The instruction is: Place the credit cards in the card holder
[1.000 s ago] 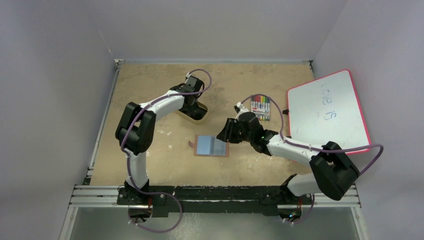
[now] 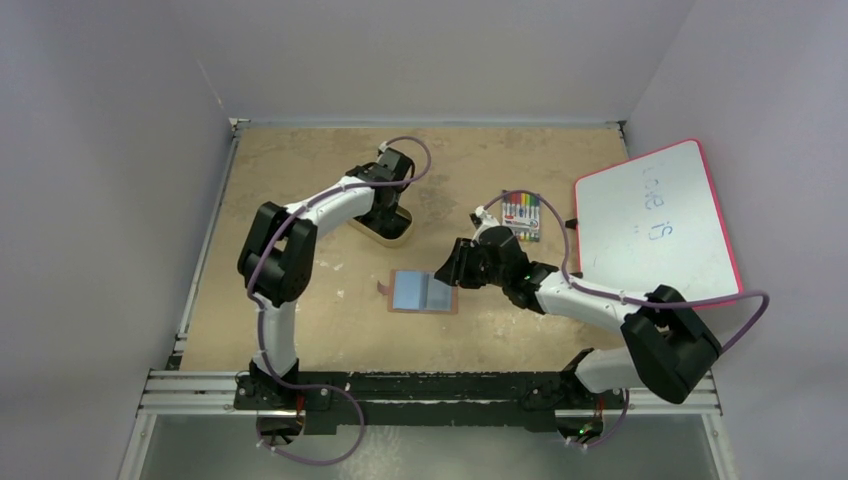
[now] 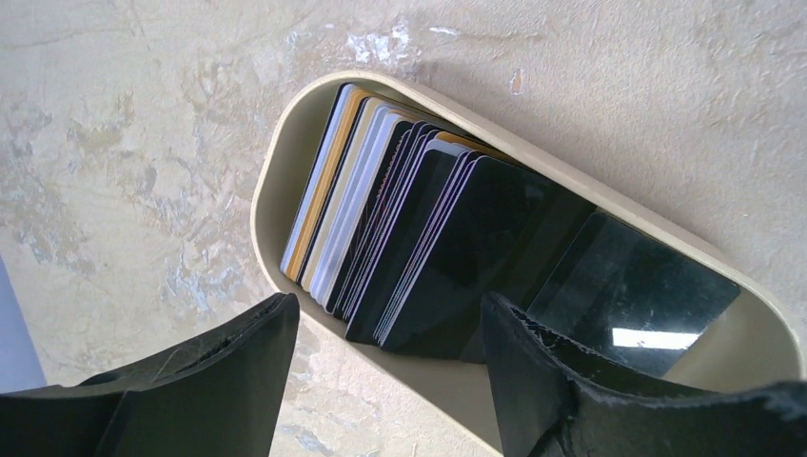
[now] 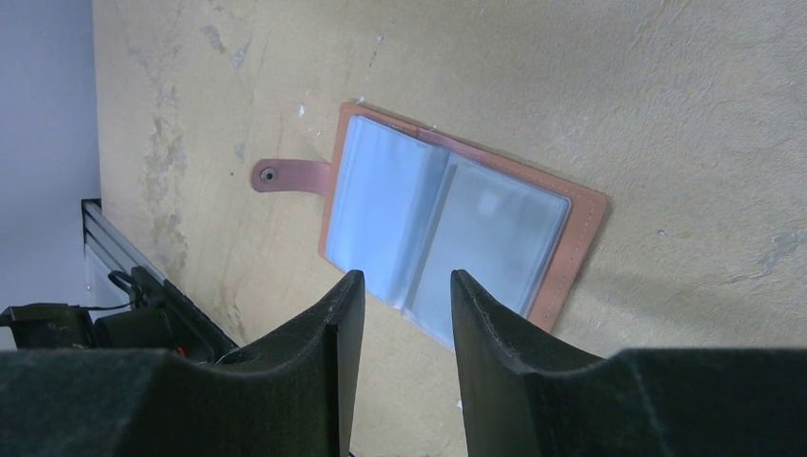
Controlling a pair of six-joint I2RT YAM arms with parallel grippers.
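Note:
Several credit cards (image 3: 476, 248) lean in a slanted stack inside a beige oval tray (image 3: 271, 205), dark ones at the front, white and gold edges behind. My left gripper hovers over this tray, fingers apart, with no card gripped between the fingers. The card holder (image 4: 576, 233) lies open on the table, brown with pale blue inner sleeves and a snap strap sticking out at its left. Above the holder's right side in the top view, my right gripper is part open and empty.
A box of coloured markers (image 2: 521, 215) lies behind the right arm. A whiteboard (image 2: 655, 215) with writing leans at the right. Bare table surrounds the card holder at the front and left.
The left arm has shifted slightly to the right above the tray. My right arm has barely moved; tray and card holder look unmoved.

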